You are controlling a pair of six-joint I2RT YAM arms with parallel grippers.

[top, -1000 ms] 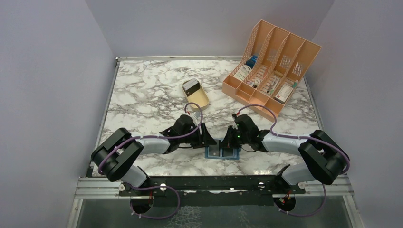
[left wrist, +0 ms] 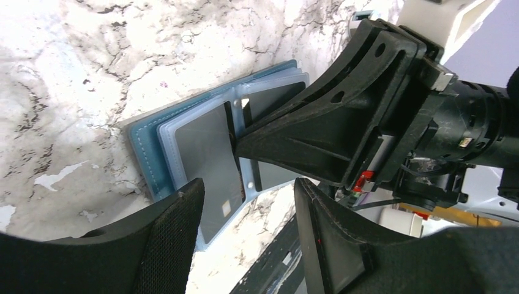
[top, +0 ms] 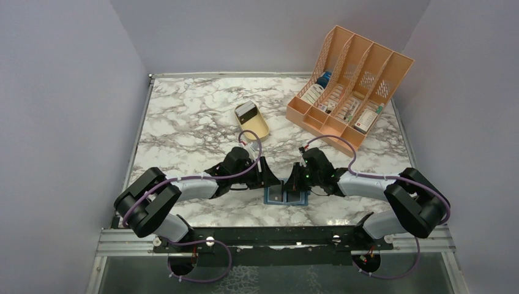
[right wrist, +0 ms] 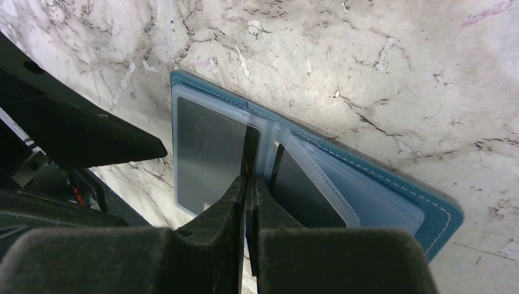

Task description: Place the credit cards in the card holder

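The blue card holder (top: 275,199) lies open at the table's front middle, with dark cards (left wrist: 205,159) under clear sleeves (right wrist: 318,174). My right gripper is shut at the holder's middle; whether its fingertips grip a sleeve edge or a card is hard to tell. My left gripper stands open just above the holder's left part, both fingers apart with nothing seen between them.
A cream tray (top: 260,127) with cards sits behind the left gripper. A large peach organizer (top: 327,131) with small items fills the back right. The back left of the marble table (top: 183,116) is clear.
My left arm has shifted very slightly over the last second. The right arm and the holder look unchanged in the top view.
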